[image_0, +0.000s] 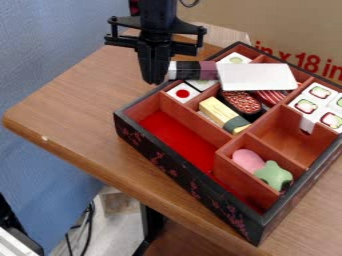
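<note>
My black gripper is at the upper left, just above the back-left corner of the bento box. The dark mauve handle of a toy cleaver, with a pale end, lies beside its fingertips, running right to a white blade. The box has an empty red compartment, a yellow piece, patterned brown pieces, white tiles, a pink piece and a green piece.
The wooden table is clear to the left of the box. A cardboard carton stands behind. An empty compartment is at the middle right. The table edge borders a blue wall.
</note>
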